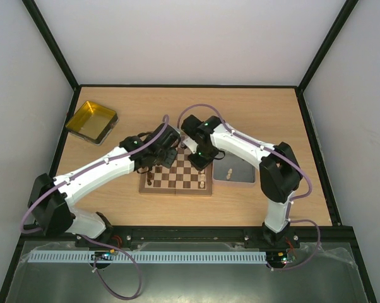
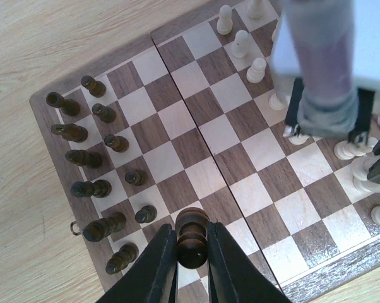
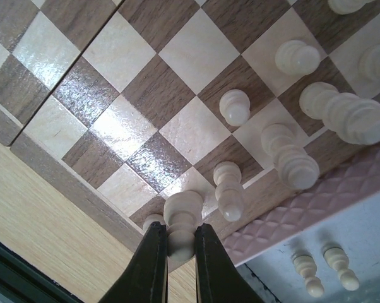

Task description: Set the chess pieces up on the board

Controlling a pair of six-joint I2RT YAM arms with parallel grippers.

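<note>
The chessboard [image 1: 177, 183] carries dark pieces such as a dark pawn [image 2: 135, 177] along one side and white pieces such as a white pawn [image 3: 234, 106] along the other. My left gripper is over the board's dark half, its fingers either side of a dark piece [image 2: 192, 237]; whether they grip it is unclear. My right gripper is shut on a white piece [image 3: 180, 230] over the board's white side, near the edge.
A grey tray [image 1: 240, 170] right of the board holds two white pieces. A gold tray [image 1: 92, 120] stands at the back left. Both arms are close together over the board.
</note>
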